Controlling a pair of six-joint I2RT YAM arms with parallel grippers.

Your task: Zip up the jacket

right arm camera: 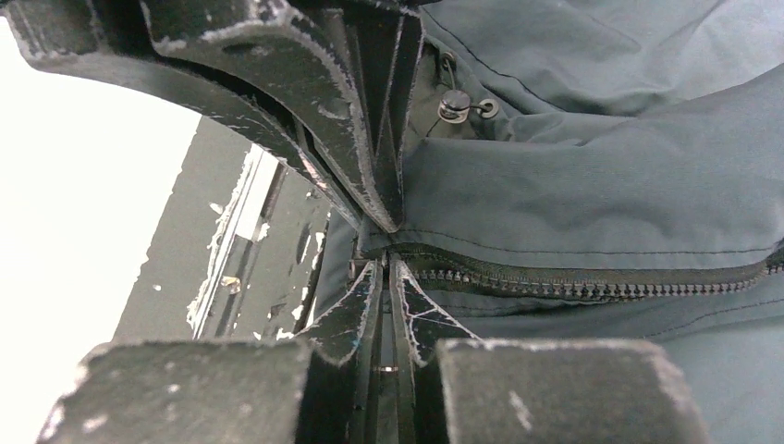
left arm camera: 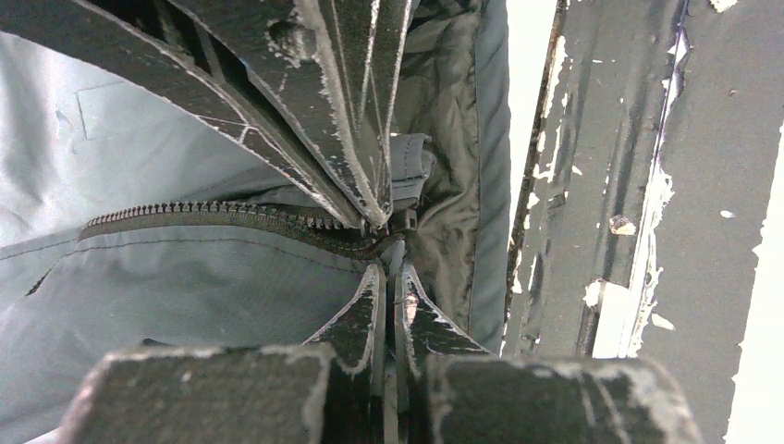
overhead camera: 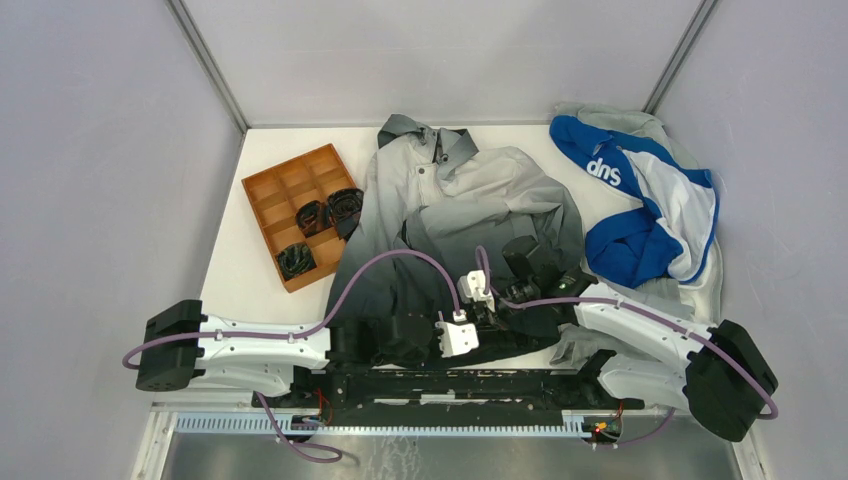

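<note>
The grey jacket (overhead camera: pixel 470 205) lies spread on the table, its collar away from me and its hem near the arms. At the hem, my left gripper is shut on the jacket's front edge, a narrow strip of grey cloth between its fingers. My right gripper is shut with its tips at the lower end of the dark zipper (right arm camera: pixel 555 282); whether zipper tape is pinched there is hard to see. Both sets of fingertips nearly meet. Curved zipper teeth (left arm camera: pixel 213 211) lead to that spot. The slider cannot be made out clearly.
A wooden tray (overhead camera: pixel 283 210) with dark rolled items sits at the left. On the right lies a blue and white garment (overhead camera: pixel 640 190) over grey cloth. The black table-edge rail (overhead camera: pixel 500 415) runs close to the hem.
</note>
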